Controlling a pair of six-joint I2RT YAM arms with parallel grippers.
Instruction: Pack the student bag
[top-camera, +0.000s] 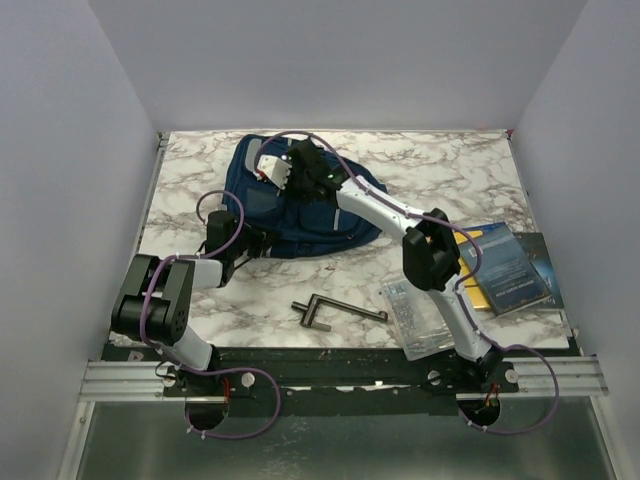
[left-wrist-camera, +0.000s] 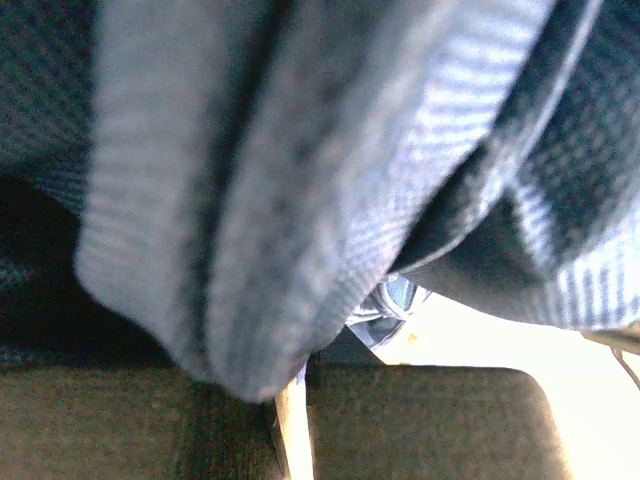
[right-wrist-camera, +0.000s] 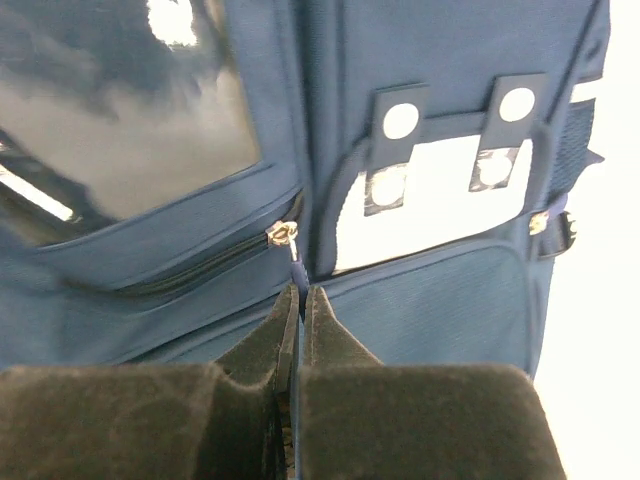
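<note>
A dark navy bag (top-camera: 350, 220) lies flat at the back of the marble table. My left gripper (top-camera: 255, 245) is at its lower left edge, shut on the bag's fabric, whose folds fill the left wrist view (left-wrist-camera: 250, 180). My right gripper is over the bag, shut on a zipper pull (right-wrist-camera: 283, 233). Around it in the right wrist view show a clear window (right-wrist-camera: 130, 120), a white label (right-wrist-camera: 440, 190) and snap straps.
A stack of books (top-camera: 510, 270) lies at the right, a clear pouch (top-camera: 415, 320) at the front right, and a black bent bar (top-camera: 345, 306) at the front middle. The table's back corners are clear.
</note>
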